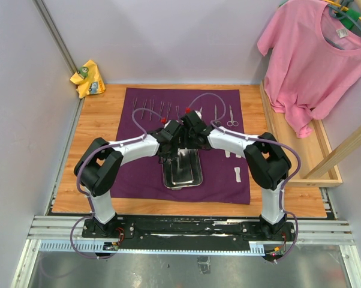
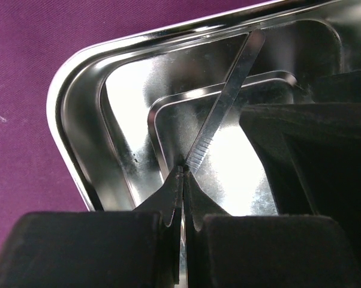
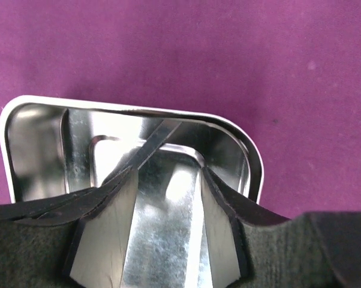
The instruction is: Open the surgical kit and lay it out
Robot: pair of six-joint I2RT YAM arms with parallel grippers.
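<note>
A steel tray (image 1: 192,180) sits on the purple cloth (image 1: 138,180), both arms reaching over it. In the left wrist view a flat metal tweezer-like instrument (image 2: 231,90) lies slanted inside the tray (image 2: 84,150), and my left gripper is shut with its tips at that instrument's lower end; whether it grips it is unclear. My right gripper stands open above the tray (image 3: 36,156), its fingers either side of the inner area, the instrument (image 3: 147,147) beyond the left finger.
Rows of instruments, including scissors (image 1: 232,120), lie along the cloth's back, with several white pieces (image 1: 237,174) at right. A wooden frame (image 1: 321,162) with a pink shirt stands at right; a yellow bag (image 1: 87,81) is at back left.
</note>
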